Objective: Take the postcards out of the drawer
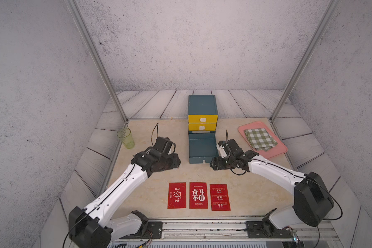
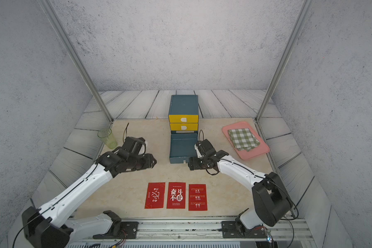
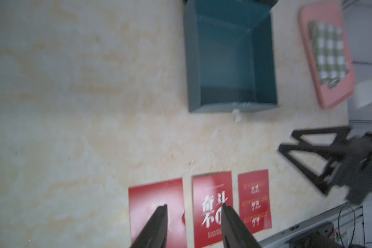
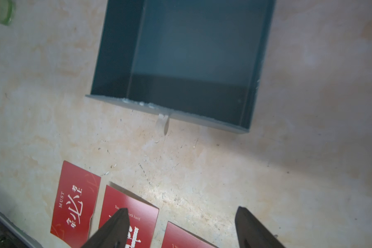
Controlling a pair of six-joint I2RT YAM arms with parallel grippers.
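Note:
Three red postcards, the left one point(image 1: 177, 195), middle one point(image 1: 198, 195) and right one point(image 1: 220, 197), lie in a row on the front of the table. Behind them the bottom blue drawer point(image 1: 202, 145) stands pulled out and empty, below two shut yellow drawers point(image 1: 202, 119). My left gripper point(image 1: 175, 162) is raised left of the drawer, its fingers parted with nothing between them in the blurred left wrist view. My right gripper point(image 1: 215, 163) is open at the drawer's front right corner, empty in the right wrist view.
A green glass point(image 1: 126, 138) stands at the left edge. A pink tray point(image 1: 278, 150) with a folded checked cloth point(image 1: 259, 137) lies at the back right. The table between drawer and postcards is bare.

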